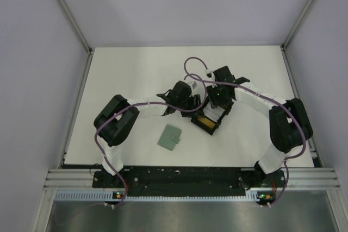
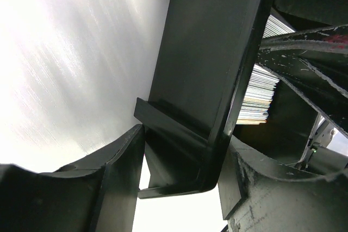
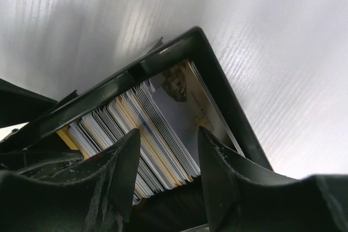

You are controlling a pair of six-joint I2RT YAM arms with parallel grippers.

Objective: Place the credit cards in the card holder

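The black card holder (image 1: pixel 202 125) stands on the white table with a row of cards (image 1: pixel 214 111) inside. From its left side my left gripper (image 1: pixel 193 108) reaches in. In the left wrist view its fingers (image 2: pixel 120 169) are apart on both sides of the holder's corner; whether they press on it, I cannot tell. Over the far part of the holder is my right gripper (image 1: pixel 218 101), its fingers (image 3: pixel 124 153) parted above the cards. In the right wrist view several thin cards (image 3: pixel 155 134) stand in the holder, some leaning, with a patterned card (image 3: pixel 176 85) behind.
A flat grey-green piece (image 1: pixel 169 137) lies on the table left of the holder. The right gripper's black fingers (image 2: pixel 310 58) cross into the left gripper's view. Much of the table on the far left and right is clear.
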